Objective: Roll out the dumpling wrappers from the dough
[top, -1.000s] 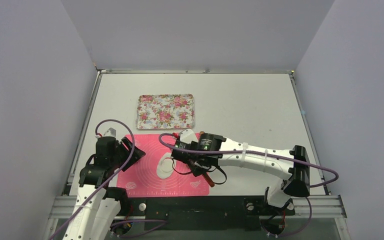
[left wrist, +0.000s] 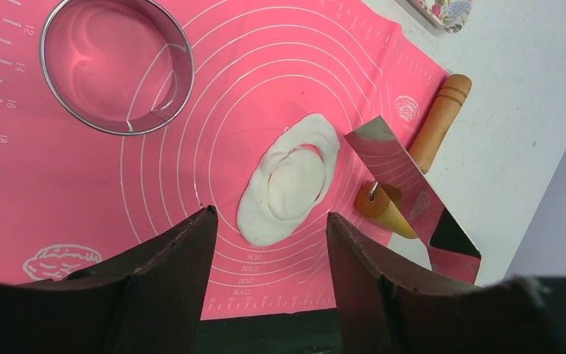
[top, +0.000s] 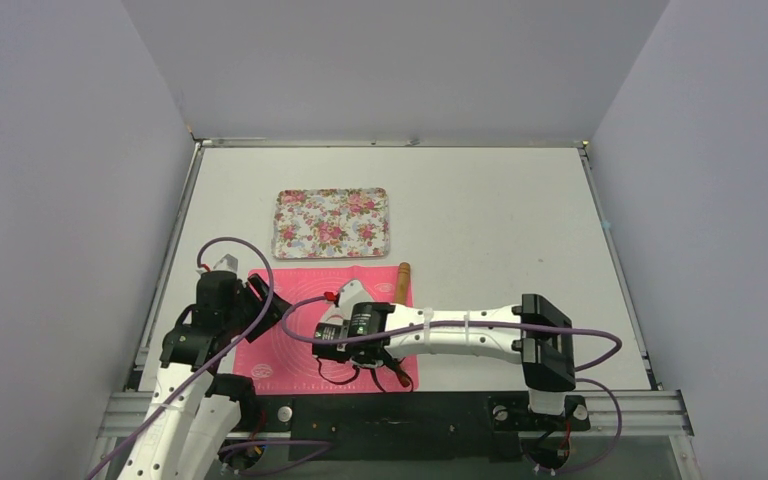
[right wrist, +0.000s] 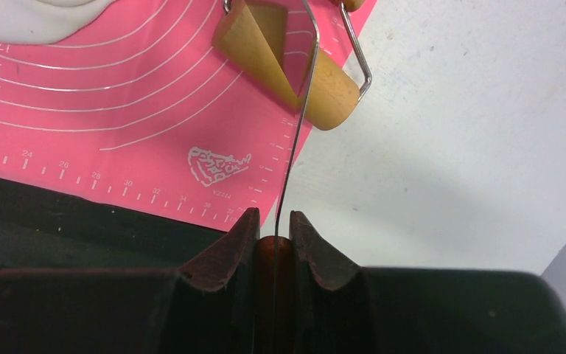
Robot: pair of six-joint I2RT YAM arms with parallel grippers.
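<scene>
The flattened dough lies on the pink mat, with a round outline cut inside it. A steel ring cutter sits to its left in the left wrist view. My left gripper stands open above the mat, nothing between its fingers. My right gripper is shut on the dark red-brown handle of a metal blade, held upright-edged to the dough's right. Beside the blade lies a wooden roller with a wire frame and handle. The right arm hides the dough in the top view.
The floral tray lies behind the mat. The white table is clear at the right and back right. Walls stand on both sides and at the back, and a dark strip runs along the front edge.
My right arm has swung toward the front and left over the dough, hiding it in the top view. The left arm is almost still.
</scene>
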